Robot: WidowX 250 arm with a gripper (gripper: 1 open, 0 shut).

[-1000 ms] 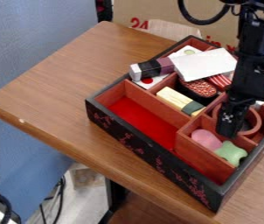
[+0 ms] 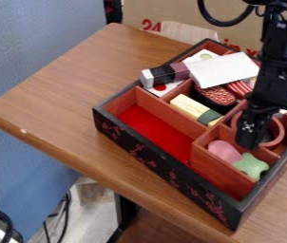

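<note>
My black gripper (image 2: 250,133) reaches down from the upper right into the right-hand part of a dark, flower-patterned box (image 2: 172,184) with red compartments, at a pinkish ring-shaped item (image 2: 273,135). Whether its fingers are open or shut on that item cannot be made out. In the near compartment lie a pink rounded piece (image 2: 223,151) and a pale green piece (image 2: 250,166). A yellow-and-green block (image 2: 188,106), a white card (image 2: 220,69), a dark patterned item (image 2: 216,95) and a dark-and-pink block (image 2: 164,74) sit toward the back. The left compartment (image 2: 151,131) is bare red.
The wooden table (image 2: 70,85) is clear to the left of the box, with its edge along the near side. A cardboard box (image 2: 172,14) stands behind. Cables and a floor show below the table at the lower left.
</note>
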